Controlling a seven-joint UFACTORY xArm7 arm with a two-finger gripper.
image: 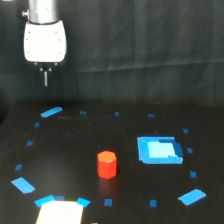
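A red hexagonal block stands upright on the black table, left of the middle. High above the table at the far left hangs my gripper, below its white housing and well away from the block. Its fingers are small and dark, close together at this size; whether they are parted is too fine to make out. Nothing visible hangs beneath them.
A white square framed by blue tape lies to the right. Blue tape marks dot the table. A bright white object sits at the front left edge. The space between block and taped square is clear.
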